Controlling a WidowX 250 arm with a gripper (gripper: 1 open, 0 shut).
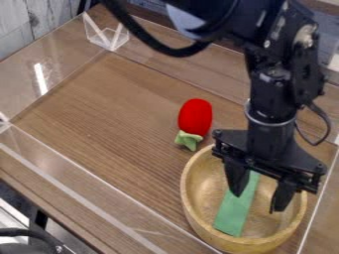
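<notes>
A black robot arm reaches down from the top to my gripper (259, 182), which is open over a tan bowl (204, 191) at the lower right. A green block (235, 210) lies in the bowl below the left finger, with no clear grip on it. Whether the fingers touch the block cannot be told. Just left of the arm, a red oval object (195, 116) lies on the table, with a small light-green piece (187, 139) below it.
A clear container (105, 28) stands at the back left. The wooden table (79, 129) is otherwise bare across the left. The bowl is close to the table's right side.
</notes>
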